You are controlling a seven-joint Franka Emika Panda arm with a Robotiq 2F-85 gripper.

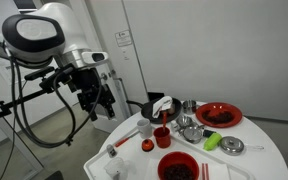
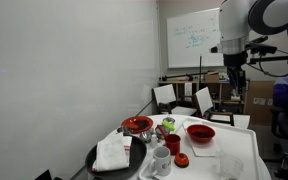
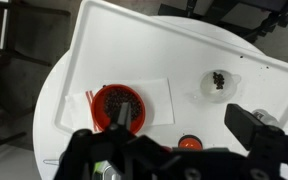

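Observation:
My gripper point(image 1: 102, 106) hangs high above the near left side of the round table, open, with nothing between its fingers. In the wrist view its two dark fingers point(image 3: 252, 130) stand wide apart. Below lies a white tray point(image 3: 94, 42). On it are a red bowl point(image 3: 111, 92) of dark bean-like pieces and a clear container point(image 3: 216, 97), with a few dark bits showing at it. A red tomato point(image 1: 148, 145) rests nearby. Also on the table are a red cup point(image 1: 162, 138) and a white mug point(image 1: 144, 128).
At the back, a black pan point(image 2: 135, 153) holds a white cloth point(image 2: 112, 151). A red plate point(image 1: 220, 108) of dark food, a green item point(image 1: 213, 141) and several metal pots crowd the far side. Air around the gripper is clear.

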